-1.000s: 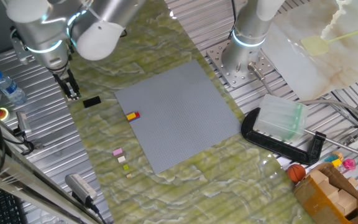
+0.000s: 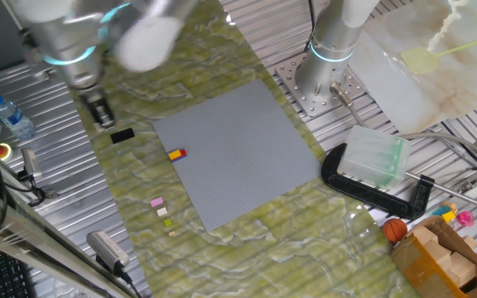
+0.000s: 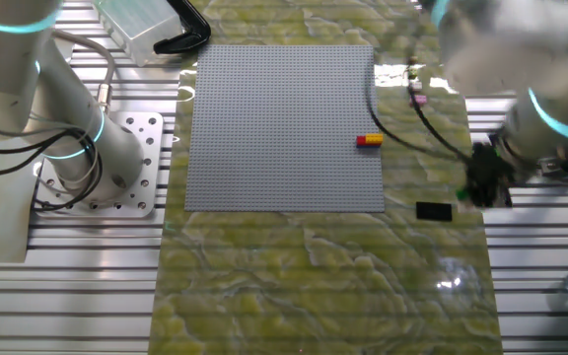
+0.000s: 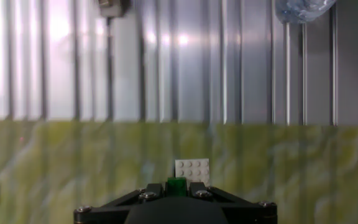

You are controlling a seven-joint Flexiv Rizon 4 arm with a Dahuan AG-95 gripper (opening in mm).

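Observation:
In the wrist view, a small dark green brick [image 4: 177, 186] sits between the fingertips, and my gripper [image 2: 103, 124] is shut on it. Just beyond the tips a white studded brick [image 4: 192, 168] shows; I cannot tell whether it touches the green one. Exterior view 1 has the gripper at the green mat's left side, beside a flat black piece [image 2: 122, 135]. The grey baseplate [image 2: 238, 157] carries a red and yellow brick stack [image 2: 177, 154] at its left edge. A speck of green [image 3: 462, 194] shows by the blurred gripper in exterior view 2.
A pink brick [image 2: 156, 202], a white brick [image 2: 161, 212] and a lime brick [image 2: 168, 222] lie in a row on the mat. A black clamp [image 2: 375, 194], my own arm's base [image 2: 313, 87] and a cardboard box [image 2: 437, 261] stand to the right. Most of the baseplate is clear.
The arm and gripper have shifted to the right in exterior view 1, nearer the black piece, and look blurred now. The bricks and baseplate have stayed put.

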